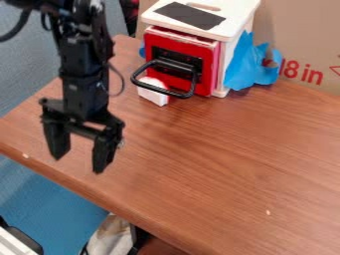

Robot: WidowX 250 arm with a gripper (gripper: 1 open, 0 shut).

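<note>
The black gripper (80, 149) hangs over the left part of the wooden table, its two fingers apart and pointing down, with nothing visible between them. Behind it to the right stands a small white toy oven (200, 18) with a red front door (208, 57) and a black handle (184, 94). The door appears closed.
A small white block (151, 98) sits by the oven's front left. Crumpled blue material (250, 66) lies at its right, before a cardboard panel (308, 35). The table's right and front are clear; its edge runs along the lower left.
</note>
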